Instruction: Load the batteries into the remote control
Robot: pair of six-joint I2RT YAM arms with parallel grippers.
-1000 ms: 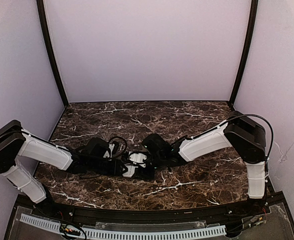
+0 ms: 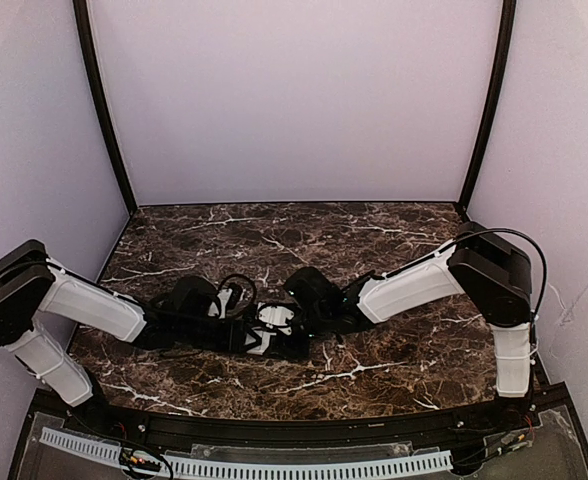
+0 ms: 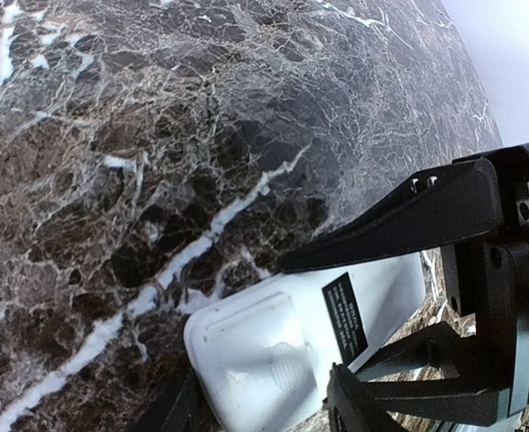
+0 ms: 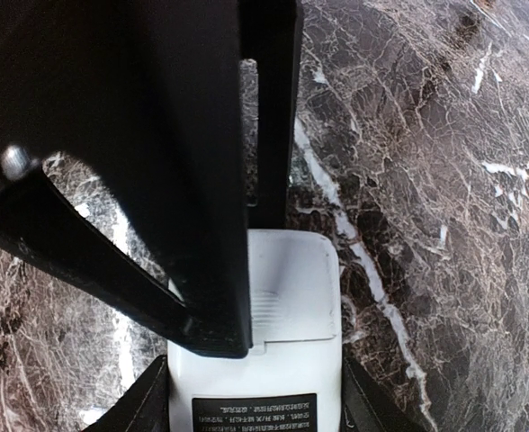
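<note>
The white remote control lies back side up on the marble table, with a black label and a closed-looking battery cover at one end. My left gripper is open at the remote; its dark fingers reach over the cover end in the right wrist view. My right gripper is at the remote from the other side, one finger on each flank in its wrist view; whether it grips is unclear. In the left wrist view the other gripper's black parts sit above and beside the remote. No batteries can be made out.
The marble table is bare behind and in front of both arms. Light walls stand at the back and sides, with a dark frame edge along the front.
My left arm shifted slightly at the remote over the last second, dipping and coming back. The right arm looks unchanged.
</note>
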